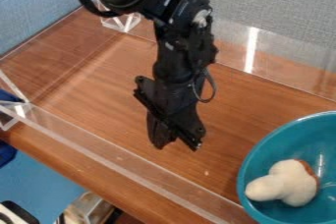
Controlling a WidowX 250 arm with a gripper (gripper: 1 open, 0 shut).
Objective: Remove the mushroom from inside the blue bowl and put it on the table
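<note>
The mushroom (284,183), pale with a brown patch on its right side, lies inside the blue bowl (262,153) at the lower right, where the frame cuts off part of the bowl. My black gripper (178,141) points downward above the wooden table, left of the bowl and clear of it. Its fingertips sit close together in dark silhouette, so how far apart they stand is hard to make out. No mushroom shows at the fingertips.
Bare wood covers the table (92,90) to the left of the gripper. Clear low walls run along its back and front edges. A clear bracket (121,20) stands at the back left corner. Something metallic lies off the table's front edge at the lower left.
</note>
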